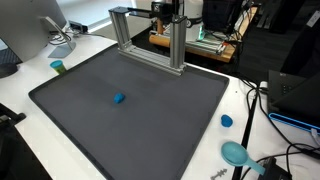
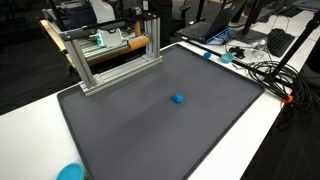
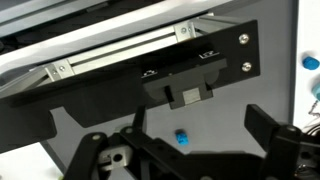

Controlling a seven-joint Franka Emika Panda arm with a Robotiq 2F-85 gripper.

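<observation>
In the wrist view my gripper is open, its dark fingers wide apart with nothing between them. Ahead of it, a long black bar crosses the view, bearing a black block with a small grey patch. A small blue piece shows beyond the bar, lower in the view. The same blue piece lies on the dark grey mat, left of its middle in exterior view 1; in exterior view 2 the blue piece lies right of centre. The gripper cannot be made out clearly in either exterior view.
A pale metal frame stands at the mat's far edge. Off the mat are a round blue item, a teal ladle-like item near cables, and a green-sided cup. Most of the mat is bare.
</observation>
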